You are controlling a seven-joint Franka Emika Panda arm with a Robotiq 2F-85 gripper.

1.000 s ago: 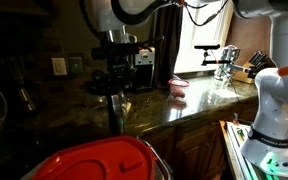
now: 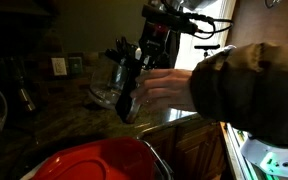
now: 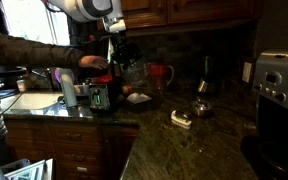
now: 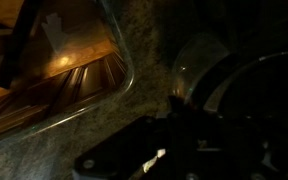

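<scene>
In exterior view 1 my gripper [image 2: 138, 82] hangs pointing down above the counter, and a long dark object [image 2: 131, 106] is at its fingers. By its stance the gripper is shut on that object, whose kind I cannot tell. A person's hand [image 2: 166, 90] reaches in from the right and touches or overlaps the lower end of the gripper. In exterior view 2 the gripper [image 3: 117, 44] is a dark shape at upper left, near the person's forearm [image 3: 46, 54]. Most of the wrist view is dark, and the fingertips are hidden there.
A large red surface [image 2: 96, 160] fills the lower left of exterior view 1, with a clear glass vessel [image 2: 105, 95] behind it. In exterior view 2, a red pitcher [image 3: 160, 76], a small silver pot [image 3: 201, 107] and a white item [image 3: 181, 118] stand on the counter.
The gripper has shifted right with the dark object, which now leans. The person's hand has come in from the upper right to the gripper, and the arm now blocks the counter behind.
</scene>
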